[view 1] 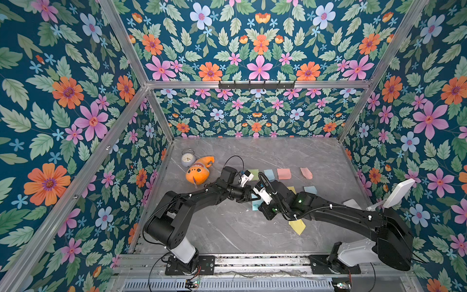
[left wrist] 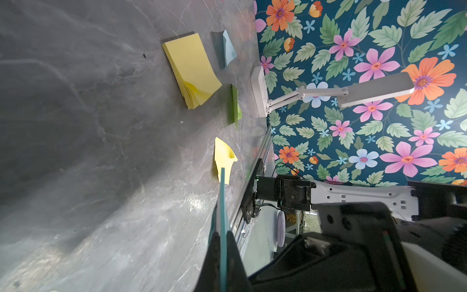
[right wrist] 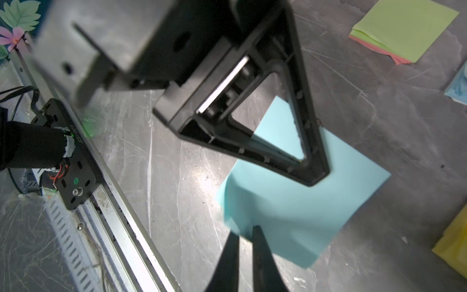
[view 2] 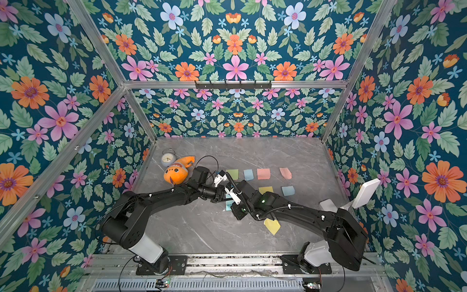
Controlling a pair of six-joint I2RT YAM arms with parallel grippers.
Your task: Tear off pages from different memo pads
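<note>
A cyan page, seen edge-on in the left wrist view, is held in my left gripper [view 1: 252, 193], which is shut on it. In the right wrist view the page hangs under that gripper's black frame, one edge bent. My right gripper is at that bent edge, its fingers slightly apart; whether they touch the page is unclear. A yellow pad [left wrist: 189, 68] with lifted sheets and a loose yellow page [left wrist: 224, 155] lie on the table. Green [right wrist: 403, 26], pink [view 1: 283, 173] and blue [view 1: 309, 189] paper pieces lie around.
An orange plush toy [view 1: 197, 172] and an alarm clock [view 1: 188, 158] sit at the back left. A white lamp [view 2: 364, 193] stands at the right edge. The grey table [view 1: 214, 233] is clear at the front left.
</note>
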